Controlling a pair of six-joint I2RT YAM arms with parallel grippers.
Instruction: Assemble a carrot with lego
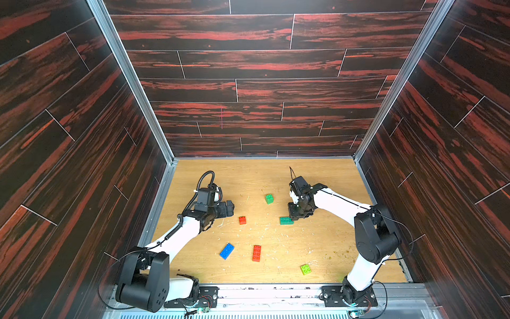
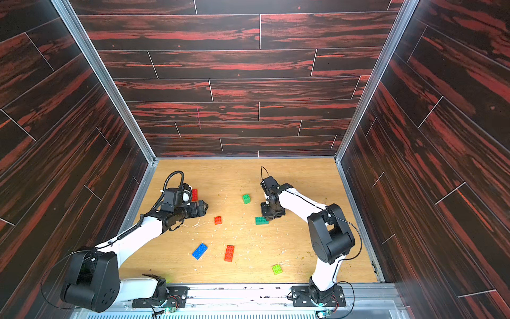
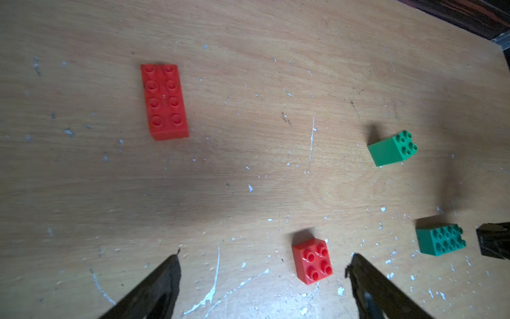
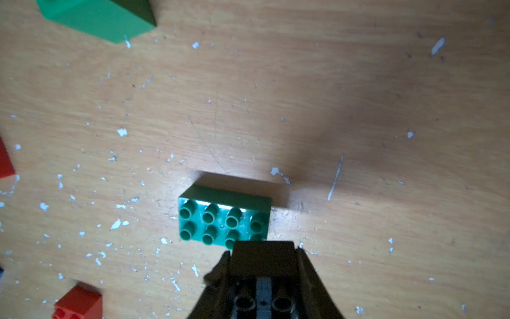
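Note:
My left gripper is open, its fingers well apart with a small red brick on the table between them. A small red brick lies just left of its right finger in the left wrist view, apparently on the table below. The right gripper is low at the near edge of a dark green long brick, overlapping its corner; contact cannot be made out. Its dark fingertips are close together, with no clear gap. A taller green brick stands beyond. A long red brick lies at the far left.
Toward the front lie a blue brick, another long red brick and a lime brick. Bare wood lies between the bricks, and the back of the table is largely clear. Walls enclose the left, right and back.

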